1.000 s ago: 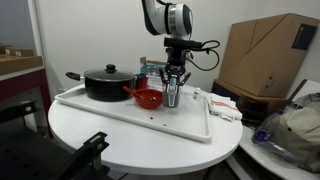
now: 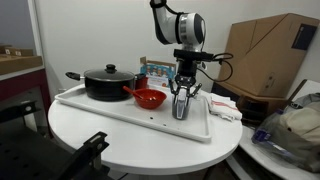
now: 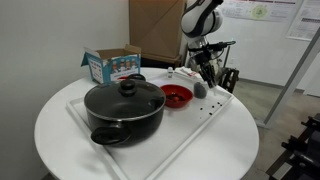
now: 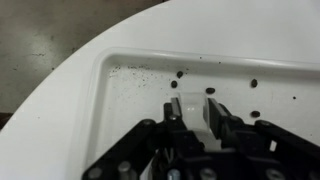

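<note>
A grey cup-like object [image 2: 181, 107] is at the right part of the white tray, below my gripper [image 2: 181, 91]. In exterior view 2 its darker, rounded side [image 3: 200, 90] shows near the tray's far end. The wrist view has my gripper over the tray, with a pale part of the object [image 4: 191, 103] between the two fingers. They flank it closely, but whether they press on it cannot be told. Several small dark bits [image 4: 254, 83] lie on the tray [image 4: 130, 110] near the fingertips.
A red bowl [image 2: 150, 98] sits left of the gripper, with a black lidded pot [image 2: 108, 82] beyond it. Behind stands an open printed box [image 3: 112, 64]. Folded cloth [image 2: 234, 107] lies at the table's right. The tray's front is clear.
My gripper and the grey object have shifted right from beside the red bowl and are lower over the tray. The object shows a darker side now. Bowl and pot have stayed put.
</note>
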